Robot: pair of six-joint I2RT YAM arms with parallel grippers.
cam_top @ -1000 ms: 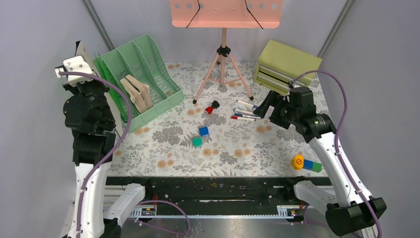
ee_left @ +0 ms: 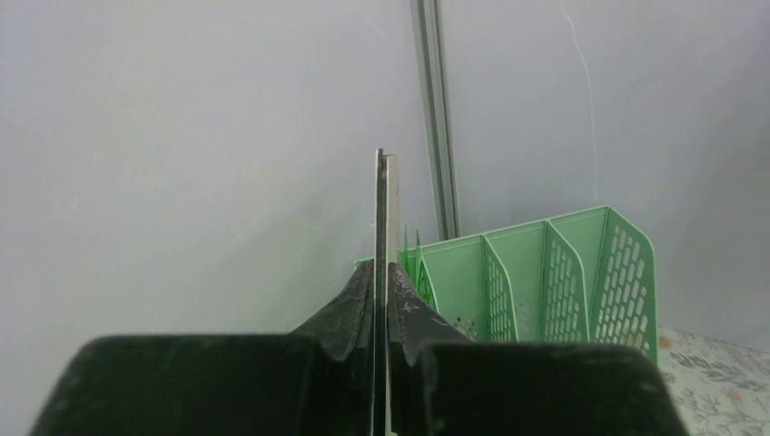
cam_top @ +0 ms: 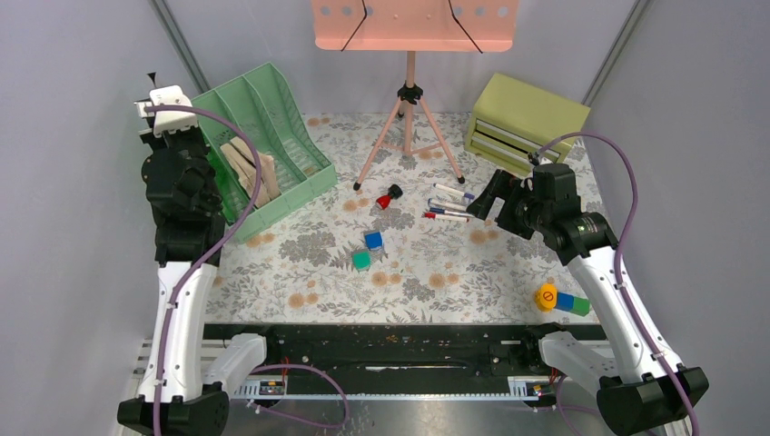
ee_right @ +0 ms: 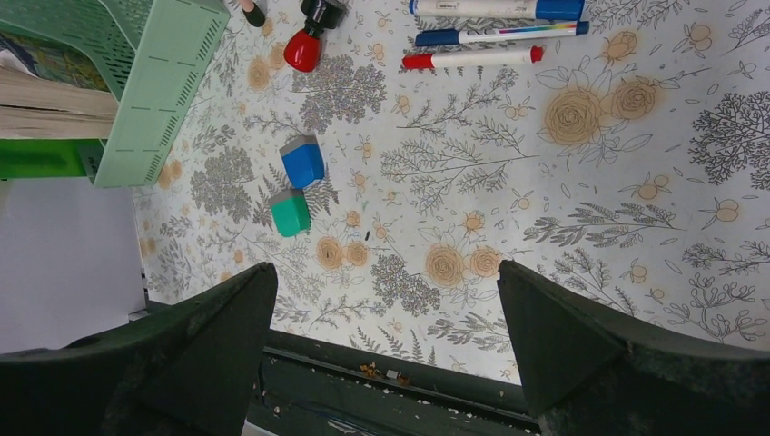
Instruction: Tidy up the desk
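Observation:
In the left wrist view a thin upright book (ee_left: 381, 213) with a dark cover and pale pages stands edge-on, and my left gripper is shut on it. The green divided rack (cam_top: 304, 193) is just beyond and to the right; several pale books (cam_top: 242, 163) lean inside it. From above, the left arm hides most of the held book and its lower end. Over the desk's right part, my right gripper is open and empty. Several markers (cam_top: 448, 216) lie near its fingers. A red-and-black object (cam_top: 389, 196), blue block (cam_top: 373, 240) and green block (cam_top: 361, 261) rest mid-desk.
A peach stand (cam_top: 410, 91) has its tripod legs at the back. Behind the right arm sits an olive drawer box (cam_top: 531, 104). A yellow, blue and green item (cam_top: 561, 300) lies at front right. The front middle of the desk is clear.
My left arm has shifted right, bringing the held book closer over the rack's left side. The right arm and the loose desk items look essentially unmoved.

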